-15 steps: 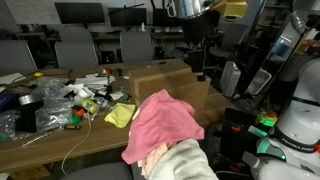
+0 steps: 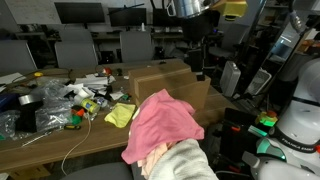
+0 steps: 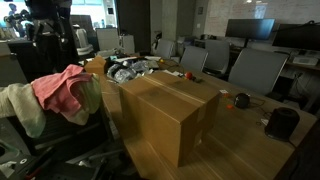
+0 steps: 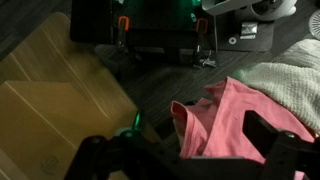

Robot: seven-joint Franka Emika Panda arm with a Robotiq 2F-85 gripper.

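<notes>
In the wrist view my gripper stands open, its dark fingers wide apart with nothing held between them. Below it, part of a pink cloth (image 4: 240,115) shows, with a whitish knit cloth (image 4: 285,80) alongside. From exterior view 1, the crumpled pink cloth (image 2: 162,125) lies draped at the front, over a white cloth (image 2: 185,162). The arm hangs above and behind this heap, apart from it. What supports the cloths is mostly hidden.
A brown cardboard box (image 3: 150,105) stands on the table beside the cloths. Farther along are a yellow cloth (image 2: 120,115), plastic bags (image 2: 52,112) and small clutter. Chairs and monitors (image 2: 81,13) stand behind.
</notes>
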